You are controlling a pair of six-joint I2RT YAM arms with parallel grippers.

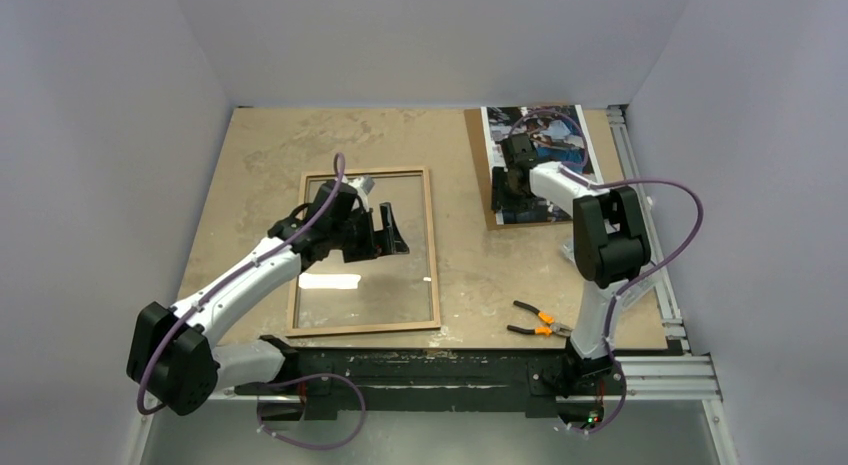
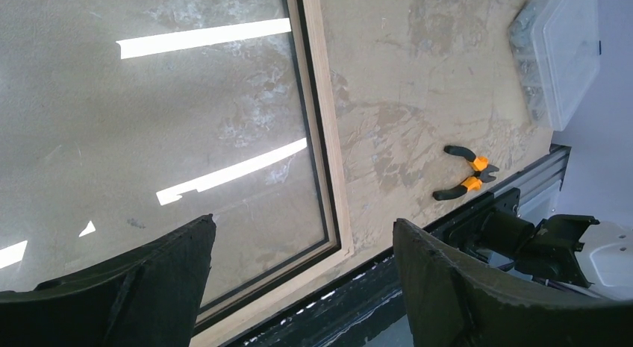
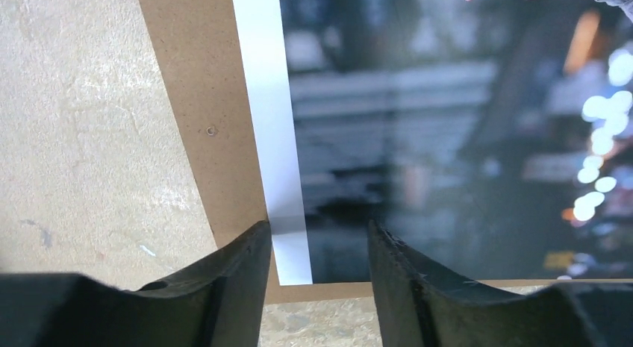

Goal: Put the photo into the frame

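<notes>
A wooden frame with a glass pane (image 1: 432,245) lies on the left half of the board; my left gripper (image 1: 392,230) hangs open over it, nothing between its fingers. In the left wrist view the frame's corner (image 2: 332,175) shows below it. At the back right the photo (image 1: 550,125), with a white border, lies on a brown backing board (image 1: 477,150). My right gripper is part open at the photo's near left corner, one fingertip over the white border (image 3: 269,123); whether it touches cannot be told.
Pliers with orange-black handles (image 1: 540,325) lie at the front of the board. A clear plastic box (image 2: 556,56) sits at the right edge, partly hidden by the right arm in the top view. The board between frame and photo is clear.
</notes>
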